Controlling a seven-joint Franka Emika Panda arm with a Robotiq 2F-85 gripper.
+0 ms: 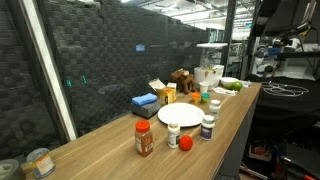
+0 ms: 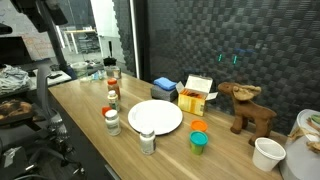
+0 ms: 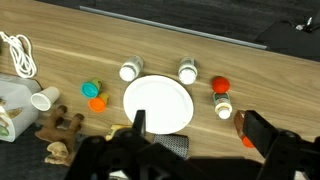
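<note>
High above the wooden counter, my gripper looks down in the wrist view with its fingers wide apart and nothing between them. A white plate (image 3: 158,104) lies below. Two white-capped bottles (image 3: 130,69) (image 3: 188,71) stand along one side of it. Another white-capped bottle (image 3: 222,106) has a red ball (image 3: 221,85) beside it. The spice jar with an orange-red lid (image 1: 143,138) stands at the near end in the first exterior view. An orange cup (image 2: 199,126) and a teal-topped cup (image 2: 198,142) stand to the plate's right in the second exterior view.
A brown toy moose (image 2: 250,108), a white cup (image 2: 267,153), a yellow box (image 2: 197,95) and a blue sponge (image 2: 164,84) stand around the plate's far side. A tin (image 1: 40,162) sits at the near left, with bare counter between it and the jar.
</note>
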